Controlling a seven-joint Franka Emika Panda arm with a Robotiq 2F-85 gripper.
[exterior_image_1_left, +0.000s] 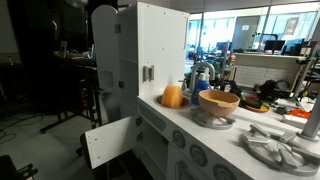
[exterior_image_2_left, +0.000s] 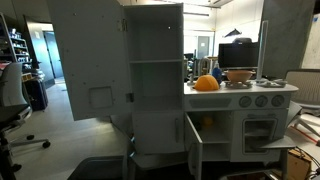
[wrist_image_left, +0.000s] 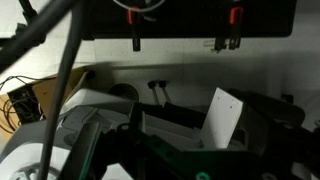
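Observation:
In the wrist view my gripper stands open, its two black fingers far apart and nothing held between them. A grey floor (wrist_image_left: 185, 75) lies behind it, and a tilted white panel (wrist_image_left: 222, 118) shows lower down. A white toy kitchen has its tall upper door (exterior_image_2_left: 90, 60) swung open, and the shelves beside it look empty. The lower door (exterior_image_2_left: 195, 145) is open too, with a small orange thing (exterior_image_2_left: 208, 122) inside. On the counter sit an orange rounded object (exterior_image_1_left: 173, 96) and an orange-brown bowl (exterior_image_1_left: 218, 102).
A blue bottle (exterior_image_1_left: 203, 73) stands behind the bowl, close to the faucet. The grey burner (exterior_image_1_left: 280, 148) at the counter's near end is bare. In the wrist view cables lie on the floor at the left. An office chair (exterior_image_2_left: 14, 112) stands at the far left.

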